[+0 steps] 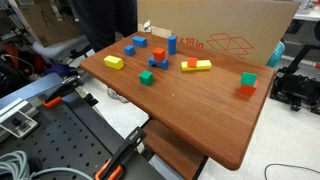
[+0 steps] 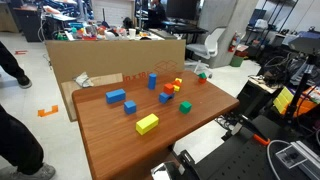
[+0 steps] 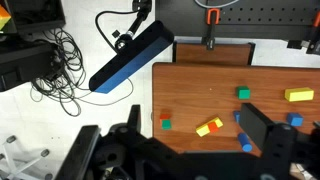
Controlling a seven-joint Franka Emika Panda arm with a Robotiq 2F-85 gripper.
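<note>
In the wrist view my open gripper hangs high above the wooden table, nothing between its fingers. Toward the robot side lie a green block and a yellow block. Two blue blocks, one of them a long block, rest at one end. Near the middle a red block sits on a blue one, with an upright blue cylinder behind. A yellow block has a small red piece on top near its middle. Apart from these, a green block is stacked on a red one.
A cardboard panel stands along the table's far edge. The dark robot stand with cables and clamps borders the near side. Much of the tabletop around the green-and-red stack is bare.
</note>
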